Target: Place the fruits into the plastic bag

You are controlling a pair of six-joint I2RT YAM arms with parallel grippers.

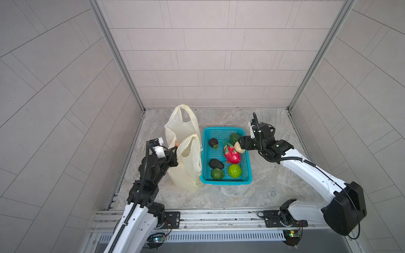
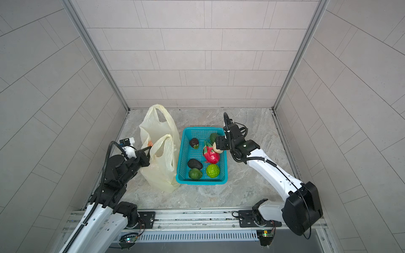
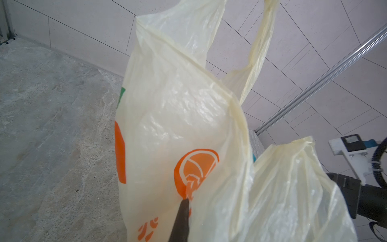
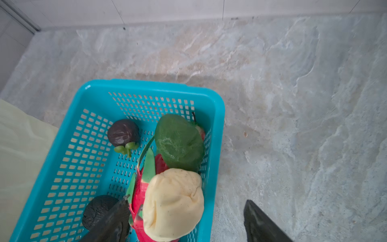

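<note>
A cream plastic bag [image 1: 187, 168] stands upright left of a teal basket [image 1: 246, 177]. My left gripper [image 1: 173, 156] is shut at the bag's left side; in the left wrist view the bag's plastic fills the area beyond its fingers. The basket holds a pale round fruit [image 4: 173, 203], a dark green fruit [image 4: 179, 141], a red dragon fruit [image 1: 232, 156], a dark mangosteen [image 4: 123, 133], a dark avocado [image 1: 216, 164], a green fruit [image 1: 217, 174] and a lime-green fruit [image 1: 235, 170]. My right gripper is open above the basket's right side, over the pale fruit.
The stone worktop [image 1: 278, 181] is clear right of the basket and behind it. Tiled walls enclose the back and sides; a metal rail runs along the front edge.
</note>
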